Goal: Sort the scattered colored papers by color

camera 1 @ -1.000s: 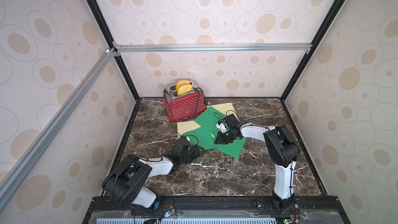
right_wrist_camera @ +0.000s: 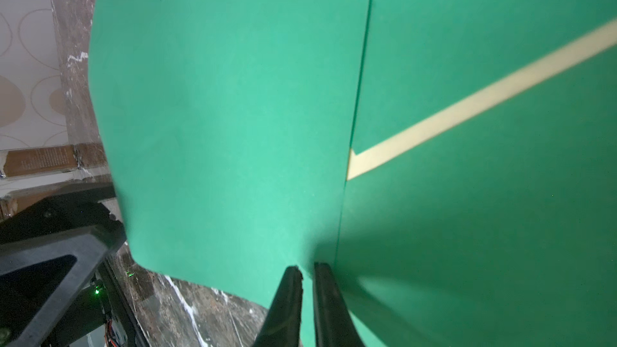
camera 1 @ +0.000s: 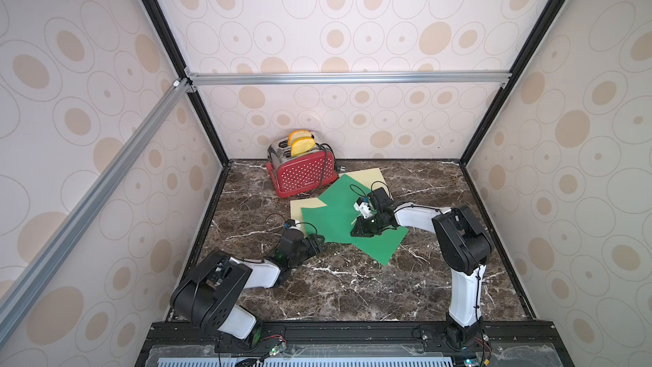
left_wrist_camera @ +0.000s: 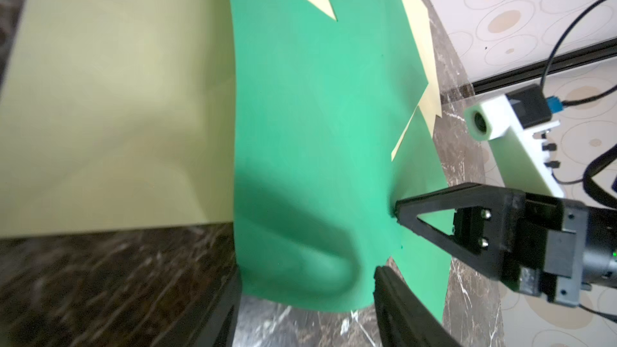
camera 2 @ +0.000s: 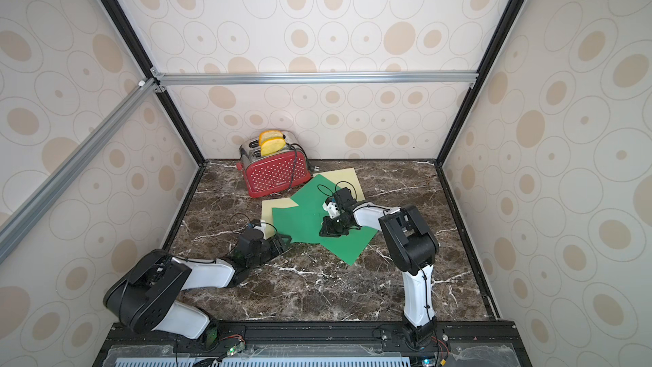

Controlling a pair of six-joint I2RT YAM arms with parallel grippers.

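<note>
Overlapping green papers (camera 1: 332,221) cover the middle of the marble table, with cream papers (camera 1: 307,206) showing from under them at left and back. At the front left edge of the green papers is my left gripper (camera 1: 318,244); in the left wrist view its fingers (left_wrist_camera: 398,305) stand well apart with the near green edge (left_wrist_camera: 302,292) between and beyond them. My right gripper points down onto the green papers and is nearly closed, a thin bit of green showing between its fingertips. A cream strip (right_wrist_camera: 488,102) shows between green sheets.
Behind the papers at left stands a red toaster (camera 1: 302,171) with yellow slices (camera 1: 302,144) and a loose black cable. Bare marble table (camera 1: 353,292) lies in front, and more free room (camera 1: 428,180) is at the back right.
My left gripper has shifted a little left. The green sheet by it now reaches less far left over the cream, and the front right green corner sits slightly farther forward. The right arm looks still.
</note>
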